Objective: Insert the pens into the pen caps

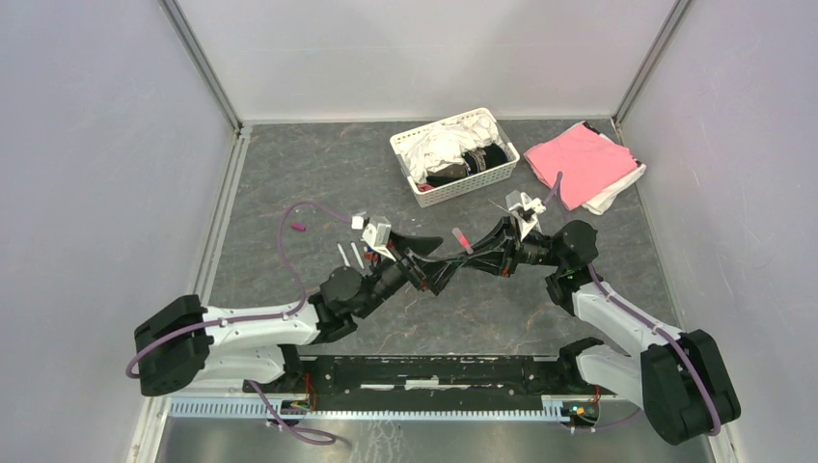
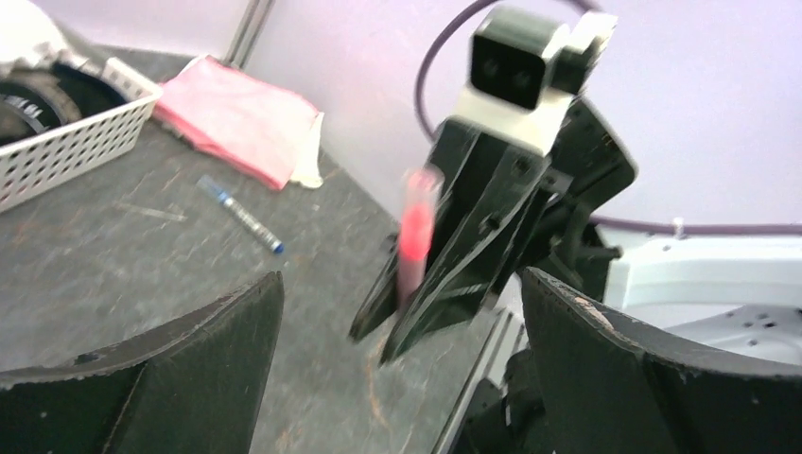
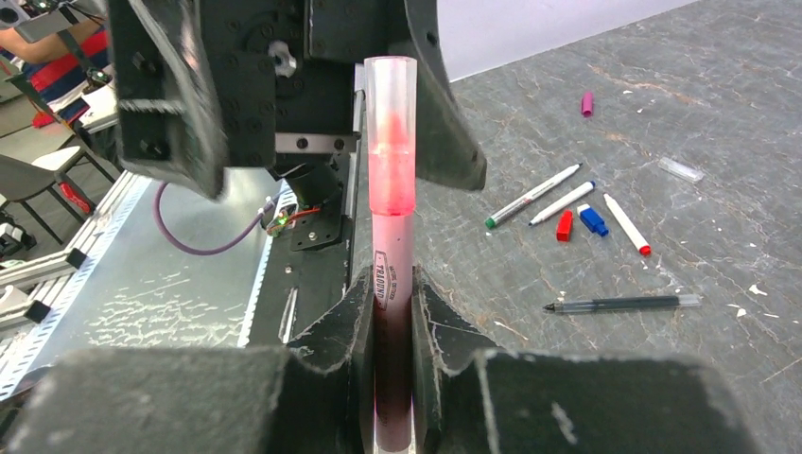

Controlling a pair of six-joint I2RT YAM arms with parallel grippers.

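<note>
My right gripper is shut on a pink pen (image 3: 392,246), which stands upright between its fingers. A clear cap (image 3: 391,104) tops the pen, with pink showing through its lower part. In the left wrist view the same pen (image 2: 413,248) rises from the right fingertips. My left gripper is open, its fingers spread wide to either side of that view with nothing held. From the right wrist view, a left finger (image 3: 443,128) appears behind the cap; whether they touch I cannot tell.
On the table lie a green-ended pen (image 3: 531,197), a blue pen (image 3: 562,202), a red pen (image 3: 627,225), a black pen (image 3: 624,304), a red cap (image 3: 565,226), a blue cap (image 3: 593,220) and a magenta cap (image 3: 587,104). A white basket (image 1: 470,185) and pink cloth (image 1: 579,164) sit behind.
</note>
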